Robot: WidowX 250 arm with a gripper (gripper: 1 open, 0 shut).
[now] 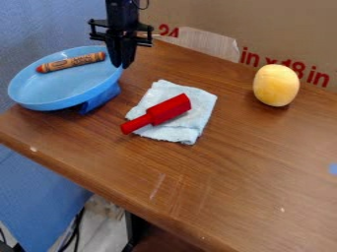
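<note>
A blue plate (53, 91) at the left holds an orange crayon-like stick (70, 62) near its back rim. My black gripper (118, 57) is at the plate's back right rim, above a tilted part of it; whether it is shut on the rim I cannot tell. A red rolling-pin-like object (158, 114) lies on a folded pale cloth (184, 128) right of the plate.
A yellow round object (275, 86) sits at the back right of the wooden table (237, 177). A cardboard box (257, 30) stands behind. The table's right and front are clear.
</note>
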